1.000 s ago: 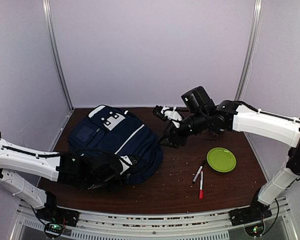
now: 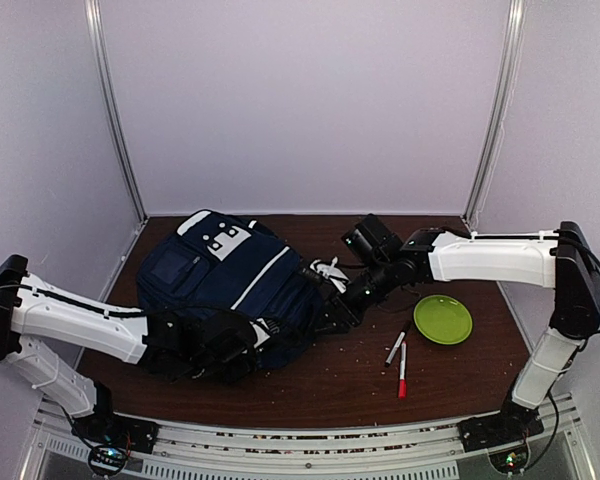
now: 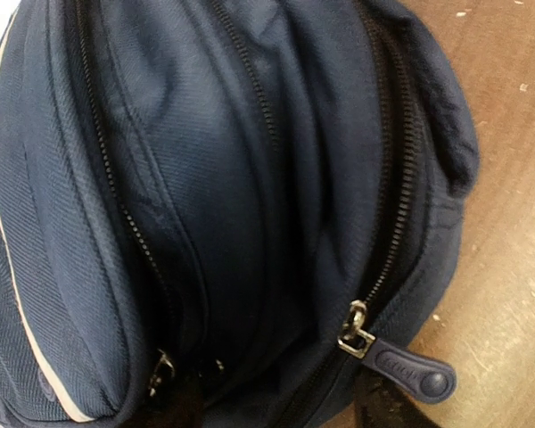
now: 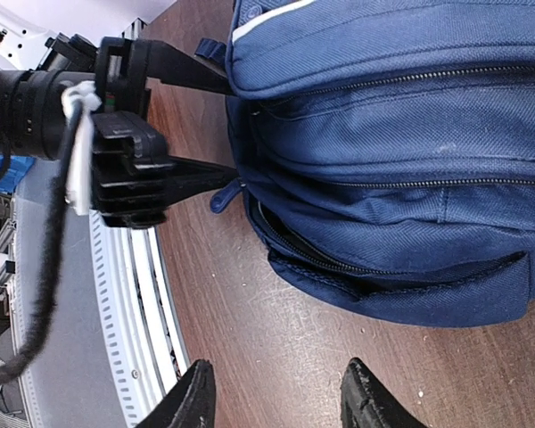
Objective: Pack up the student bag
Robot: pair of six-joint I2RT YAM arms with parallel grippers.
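The navy backpack lies on the table, its zipped side facing the right wrist camera. A zipper pull hangs from an unzipped-looking track in the left wrist view. My left gripper is at the bag's near end, fingers open beside the fabric and a zipper pull. In the left wrist view its fingertips are only dark shapes at the bottom. My right gripper hangs over the bare table just beside the bag's zipped side, fingers apart with nothing visible between them.
A green plate lies at the right. A black-capped marker and a red marker lie left of it. The wooden table is clear toward the front right; walls enclose the back and sides.
My right arm has moved left and down toward the bag's right side. My left gripper has moved down, and the bag looks nearly unchanged.
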